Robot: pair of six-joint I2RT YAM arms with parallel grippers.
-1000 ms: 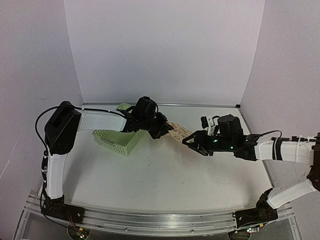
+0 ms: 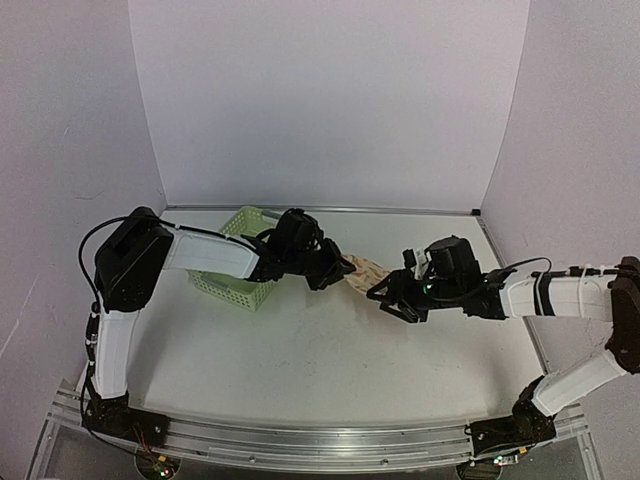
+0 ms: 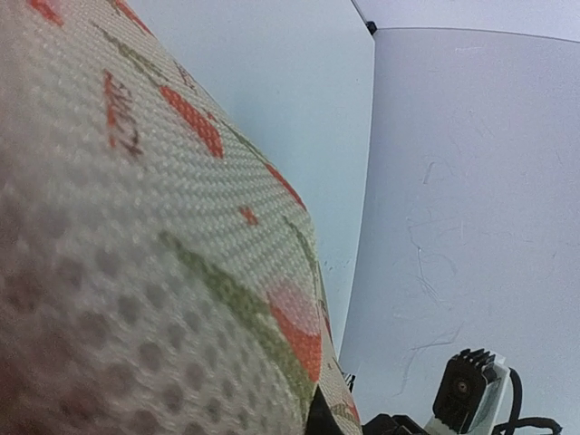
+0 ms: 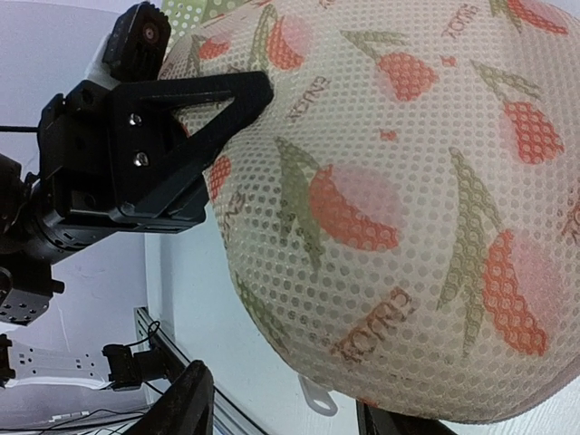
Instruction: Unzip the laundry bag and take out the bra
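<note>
The cream mesh laundry bag (image 2: 362, 272), printed with red tulips, hangs between my two grippers above the table. My left gripper (image 2: 342, 268) is shut on its left edge; the right wrist view shows a black finger (image 4: 231, 91) lying across the mesh there. My right gripper is open at the bag's lower edge, its fingers (image 4: 186, 403) apart. A pale zipper pull (image 4: 317, 396) dangles from that edge, in the gap between them. Bag fabric (image 3: 181, 227) fills much of the left wrist view. The bra is not visible.
A green perforated basket (image 2: 235, 290) stands on the table at the left, partly under my left arm. The table (image 2: 310, 360) is bare in front of the grippers. Walls (image 2: 330, 100) enclose the back and sides.
My left gripper has shifted slightly right and lower in the top view, closer to my right gripper, and the bag between them has bent. Earlier, the right gripper tilted and moved a little.
</note>
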